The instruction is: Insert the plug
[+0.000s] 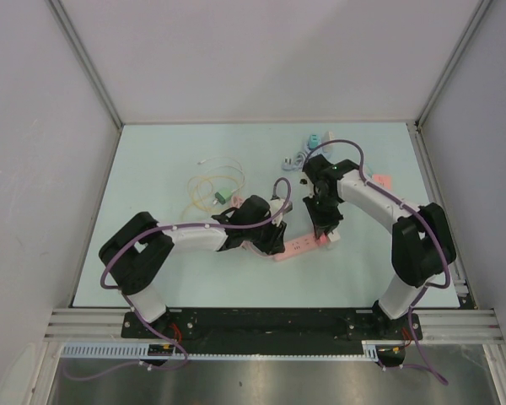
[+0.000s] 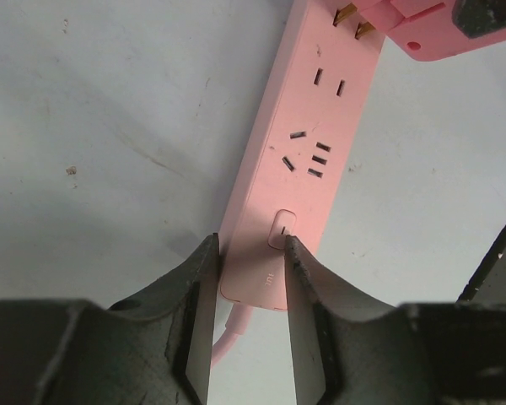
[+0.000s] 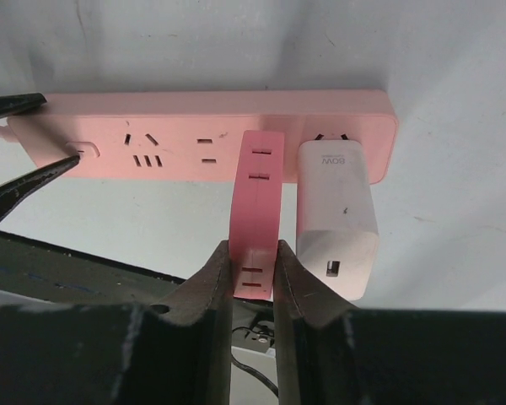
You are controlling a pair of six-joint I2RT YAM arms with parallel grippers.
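A pink power strip [image 3: 177,126] lies on the table, with my left gripper shut on its cord end beside the small switch [image 2: 282,228]. My right gripper is shut on a pink plug [image 3: 257,194], held over the strip next to a white adapter. Seen from the left wrist, brass prongs [image 2: 364,30] stick out of the plug and reach down to the strip's face. Part of their metal is visible between plug and strip. Whether the tips sit in the slots I cannot tell.
The white adapter [image 3: 337,219] sits at the strip's far end, close beside the plug. Open slots [image 3: 206,152] lie on the plug's other side. Cables and a green block [image 1: 223,196] are at the back left; a blue-white plug [image 1: 314,142] and pink piece [image 1: 381,180] lie at the back right.
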